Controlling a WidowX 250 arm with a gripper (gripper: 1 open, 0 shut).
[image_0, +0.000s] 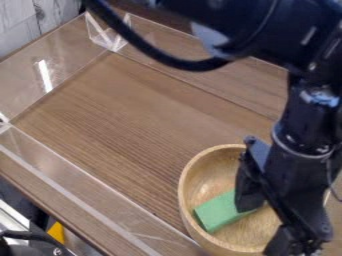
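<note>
A wooden bowl (201, 181) sits at the lower right of the table, holding a green block (218, 214). My dark gripper (275, 214) reaches down over the bowl's right side and partly covers the block and the rim. Its fingers are dark and overlap one another, so their spacing is hard to make out.
The wooden table (114, 130) is clear at the left and middle. Clear plastic edging runs along its left and near-left sides, with a small clear piece (107, 32) at the upper left. Grey material and a yellow object lie beyond the edge.
</note>
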